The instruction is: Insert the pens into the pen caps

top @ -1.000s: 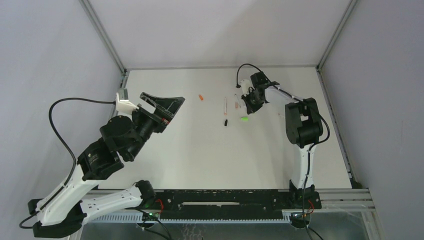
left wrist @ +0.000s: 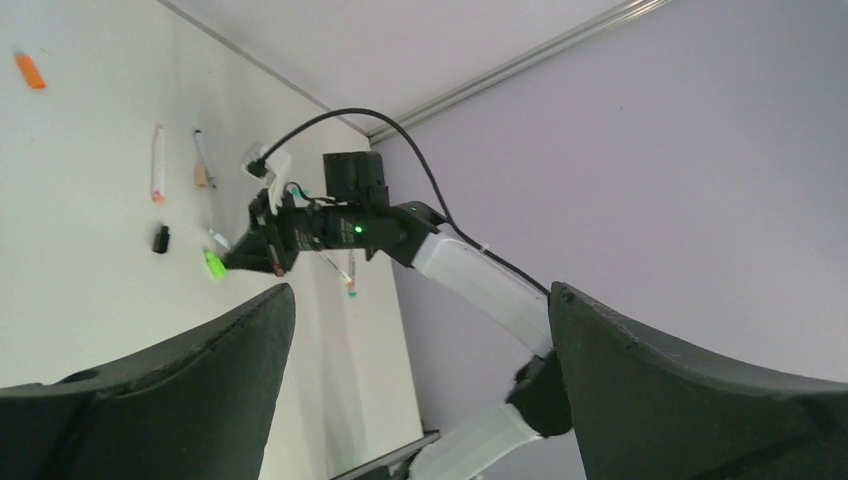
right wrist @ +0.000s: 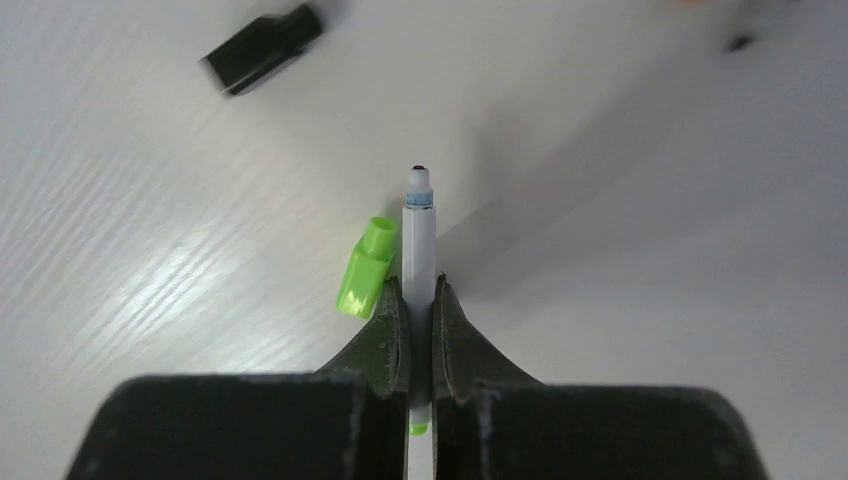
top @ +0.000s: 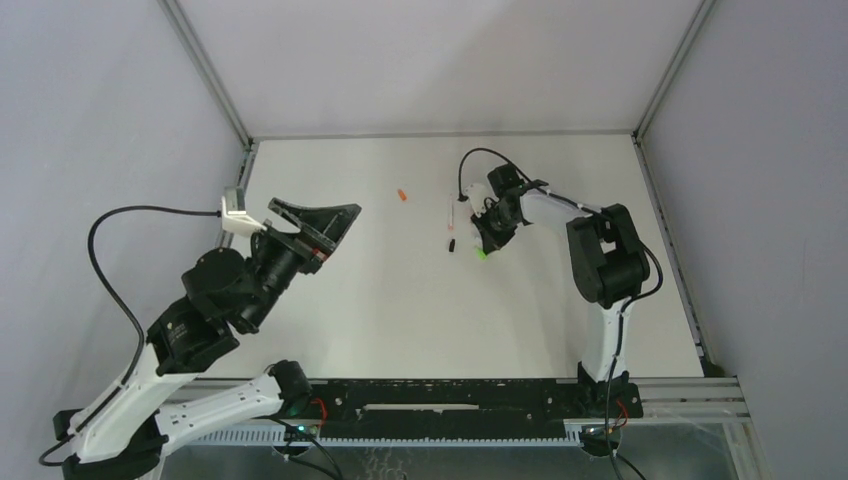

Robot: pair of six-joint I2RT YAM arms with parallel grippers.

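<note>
In the right wrist view my right gripper is shut on a white pen [right wrist: 420, 240], its tip pointing away from me, beside a green cap [right wrist: 365, 270]. A black cap [right wrist: 260, 50] lies farther off; in the top view it is just left of that gripper [top: 483, 247]. An orange cap [top: 401, 195] lies alone toward the back. A pink-ended pen [left wrist: 157, 165] lies on the table, with more pens partly behind the right arm. My left gripper [top: 335, 225] hangs open at the left, empty between its fingers.
The white table [top: 370, 310] is bare across its front and left. Walls enclose it at the back and both sides; the right arm spans its right side.
My right gripper has moved toward the front and slightly left, along with the green cap's visible position. My left arm has shifted slightly left and down in the top view.
</note>
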